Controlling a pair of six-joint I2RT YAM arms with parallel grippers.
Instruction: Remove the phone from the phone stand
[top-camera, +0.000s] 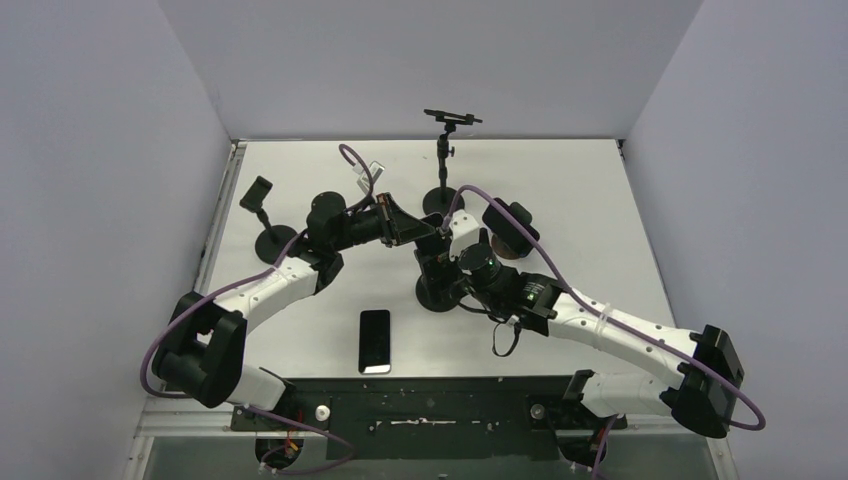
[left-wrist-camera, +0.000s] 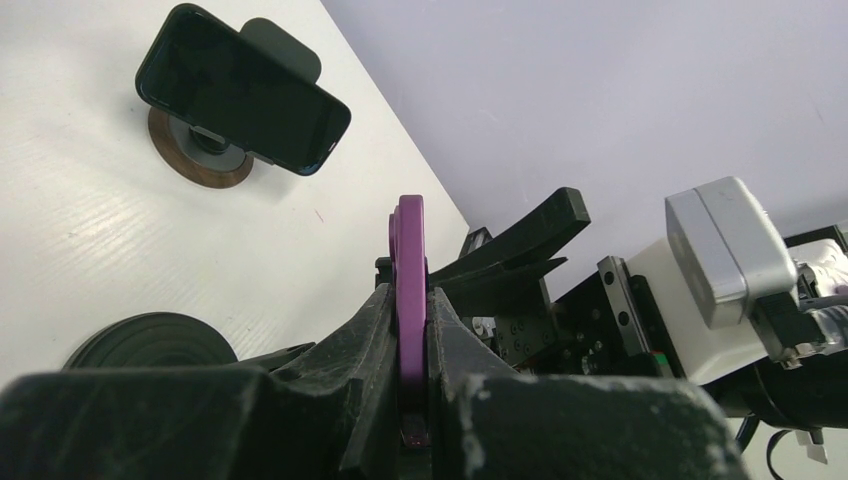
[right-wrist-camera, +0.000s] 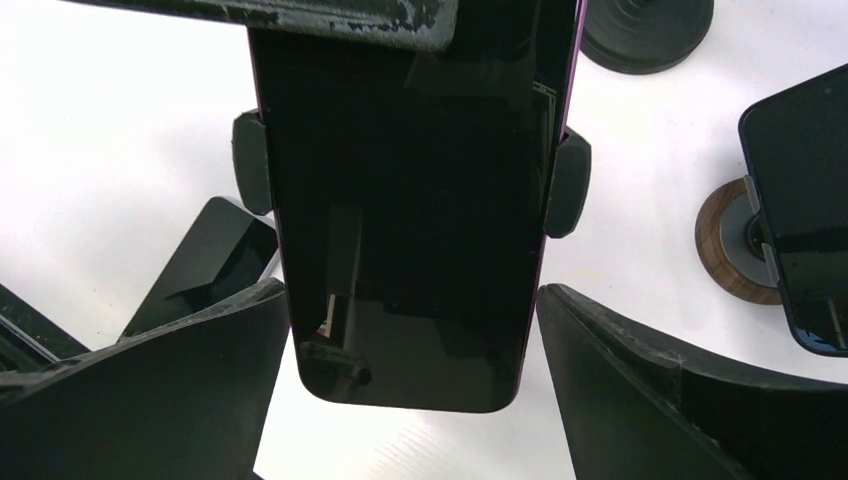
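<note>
A dark phone (right-wrist-camera: 410, 220) with a purple rim stands upright in the middle stand's side clamps (right-wrist-camera: 568, 180); the stand's round base (top-camera: 437, 300) is on the table. My left gripper is shut on the upper part of this phone, seen edge-on in the left wrist view (left-wrist-camera: 410, 260). My right gripper is open, its fingers at either side of the phone's lower end, below the clamps; whether they touch it I cannot tell.
A loose phone (top-camera: 374, 340) lies on the table at the front. Other stands are at left (top-camera: 272, 240), back (top-camera: 443, 203) and right, the right one holding a phone (left-wrist-camera: 240, 90). The front right of the table is clear.
</note>
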